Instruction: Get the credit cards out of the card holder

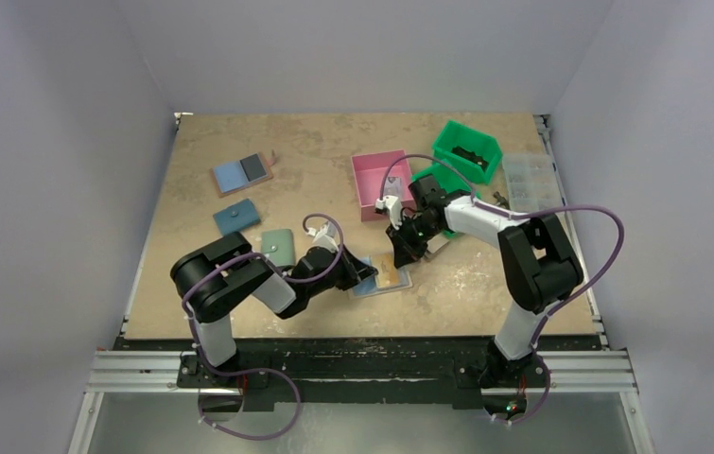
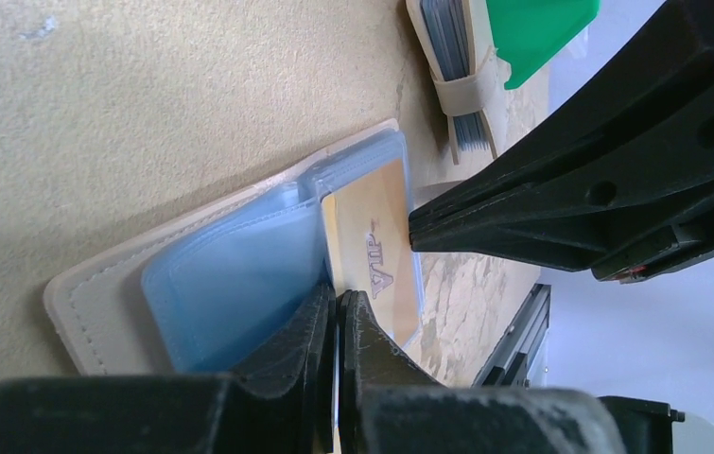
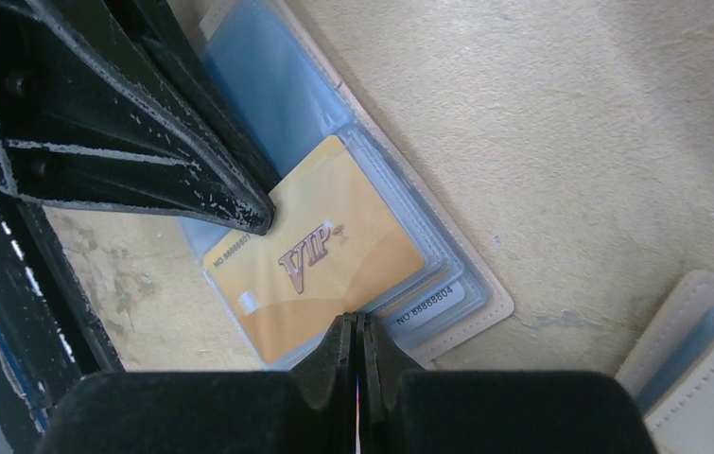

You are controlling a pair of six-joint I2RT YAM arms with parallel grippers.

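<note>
An open card holder [image 1: 367, 288] with blue pockets [image 2: 230, 284] lies on the table below both grippers, a tan VIP card [image 3: 320, 246] in its clear sleeve. My left gripper is shut at the sleeve's edge along the card. My right gripper is shut at the card's other edge, by the clear sleeves. What exactly sits between each pair of fingertips is hard to see.
Another strapped card holder [image 2: 466, 85] lies just beyond. Pink [image 1: 372, 175] and green [image 1: 466, 137] bins stand at the back. More wallets [image 1: 235, 217] lie at the left.
</note>
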